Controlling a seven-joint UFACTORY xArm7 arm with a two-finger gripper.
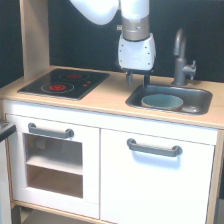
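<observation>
My white gripper points down just left of the sink, near the back of the counter. Its two dark fingers stand apart, and nothing shows between them. Inside the dark sink lies a round grey-green dish, to the right of the gripper and clear of it.
A dark faucet rises behind the sink. On the left of the wooden counter is a black stove top with red burner rings. Below are a windowed door and a white cabinet door with dark handles.
</observation>
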